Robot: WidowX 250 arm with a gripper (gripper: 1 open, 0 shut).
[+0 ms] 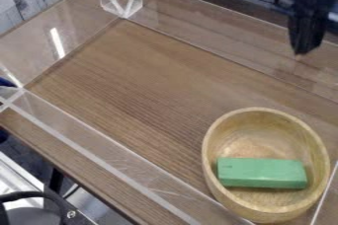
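My gripper (311, 34) is high at the top right, blurred and partly out of frame, above the wooden table (145, 81). Its fingers point down, and I can make out nothing held between them. Below it, at the bottom right, a round tan bowl (224, 140) holds a green rectangular block (262, 172) lying flat inside.
Clear plastic barriers (122, 0) edge the table at the back and along the lower left. The middle of the wooden surface is bare. A dark round object (34, 214) lies beyond the table at the bottom left.
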